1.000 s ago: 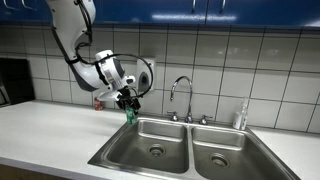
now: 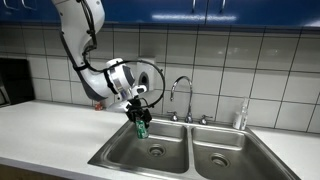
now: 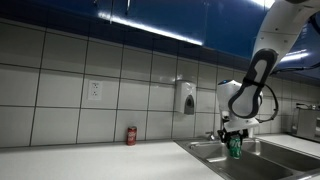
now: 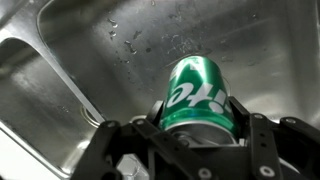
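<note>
A green can [image 4: 198, 92] with white lettering fills the middle of the wrist view, its near end between the fingers. My gripper [image 2: 142, 122] is shut on it, above the left basin of the double sink [image 2: 160, 161]. From the other side, the same can [image 3: 235, 146] hangs below the gripper [image 3: 235, 133] near the sink's rim. Its lower end is clear of the basin floor, as far as exterior view 1 shows.
A red can [image 3: 131, 136] stands on the counter [image 3: 80, 160] by the tiled wall. The faucet [image 2: 182, 95] rises behind the sink, with a bottle [image 2: 241, 115] to its right. A white dispenser [image 3: 185, 97] hangs on the wall. The counter left of the sink is mostly bare.
The arm has carried the green can to the right and slightly down, from near the sink's back left corner to over the left basin.
</note>
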